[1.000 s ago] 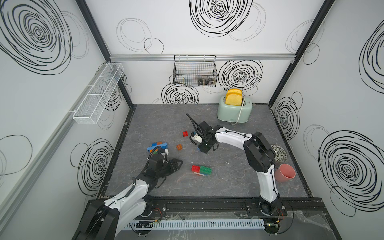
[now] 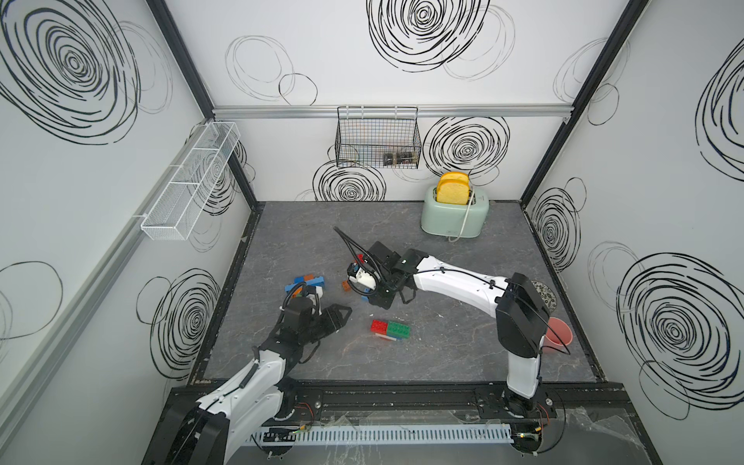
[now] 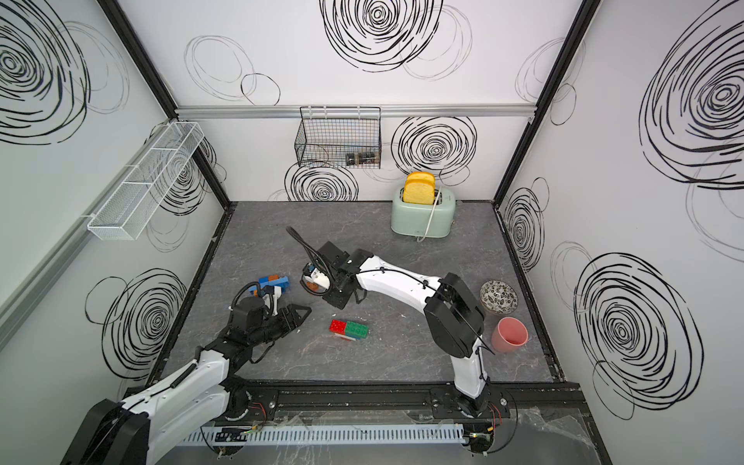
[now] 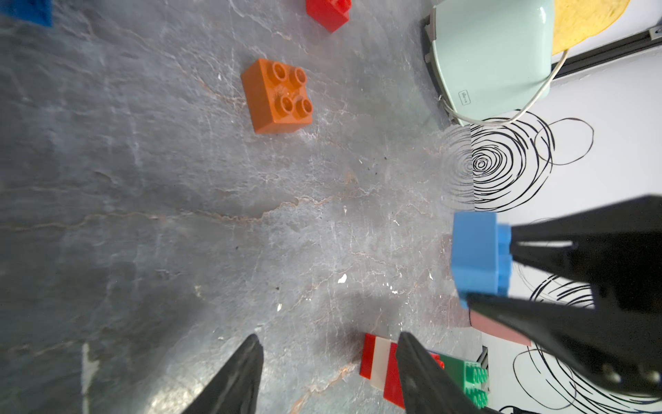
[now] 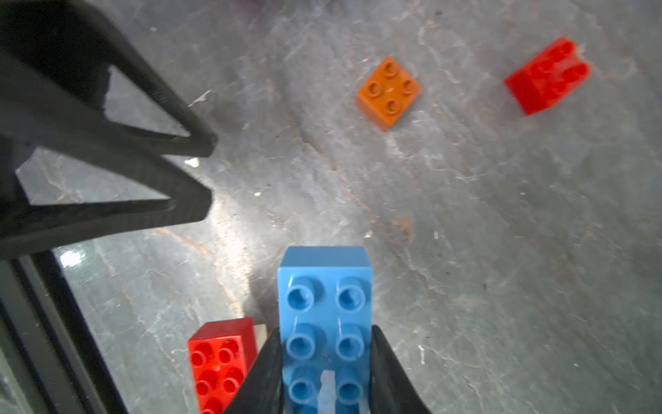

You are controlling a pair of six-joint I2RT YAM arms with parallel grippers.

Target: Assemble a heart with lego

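Observation:
In the right wrist view my right gripper is shut on a light blue brick (image 5: pixel 324 276), raised above the table. The left wrist view shows it at right, too. My left gripper stands open and empty at the front left. An orange brick (image 4: pixel 274 96) and a red brick (image 5: pixel 544 76) lie apart in the middle. A red and green brick group (image 2: pixel 390 328), with a white piece alongside, lies front centre. Blue and orange bricks (image 3: pixel 275 280) sit beside the left gripper, partly hidden by it.
A mint toaster (image 2: pixel 454 217) with yellow slices stands back right. A pink cup (image 3: pixel 510 334) and speckled dish (image 3: pixel 498 297) are at the right edge. Wire baskets hang on the walls. The back left table is clear.
My right arm has moved toward the front left, lifting the light blue brick nearer the orange brick. My left gripper has shifted very slightly leftward.

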